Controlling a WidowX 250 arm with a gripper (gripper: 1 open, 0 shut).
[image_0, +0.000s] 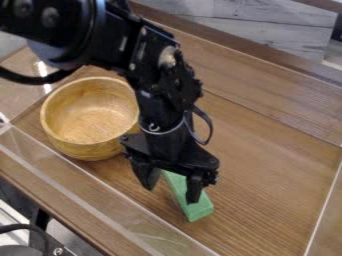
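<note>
A green oblong block (194, 205) lies on the wooden table, slanting toward the front right. My black gripper (171, 172) is low over it, covering its back part, with its fingers open on either side of that end. Whether they touch the block cannot be told. A round tan wooden bowl (74, 115) sits to the left of the gripper, partly hidden behind my arm.
The table (267, 140) is clear to the right. A pale wood-patterned wall (281, 30) runs along the back. A black cable lies at the front left corner.
</note>
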